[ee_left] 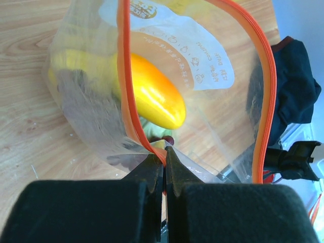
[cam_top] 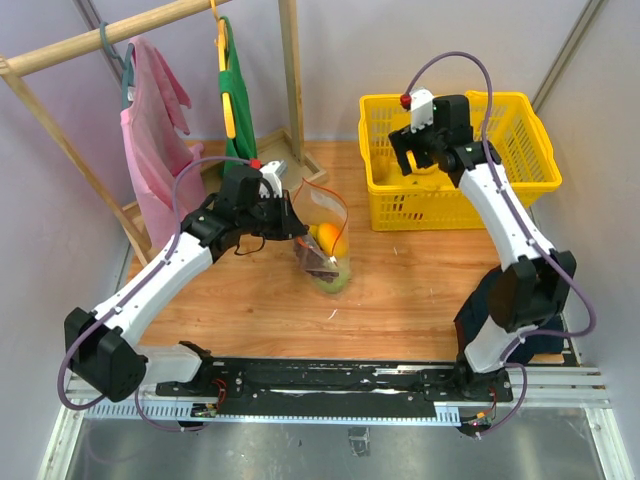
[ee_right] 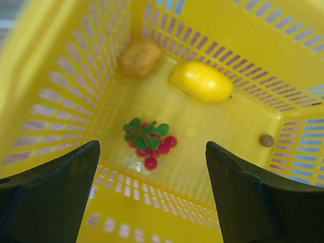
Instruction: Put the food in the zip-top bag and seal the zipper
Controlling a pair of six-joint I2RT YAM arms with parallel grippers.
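The clear zip top bag point(ee_left: 212, 96) with its orange zipper edge stands with its mouth spread wide. An orange-yellow mango-like food point(ee_left: 157, 96) and some dark and green food lie inside it. My left gripper is shut on the bag's rim at one corner of the mouth. Over the yellow basket point(ee_right: 45, 126) my right gripper stands open, nothing between its fingers. Below it in the basket lie a bunch of red berries with green leaves point(ee_right: 147, 138), a yellow mango point(ee_right: 202, 82), a brown potato-like food point(ee_right: 139, 58) and a small brown ball point(ee_right: 267, 140).
A wooden rack point(cam_top: 289, 70) with a pink garment point(cam_top: 155, 140) and a green one point(cam_top: 238, 100) stands at the back left. Dark cloth point(cam_top: 475, 315) lies at the right edge. Bare table point(cam_top: 400, 290) shows between bag and basket.
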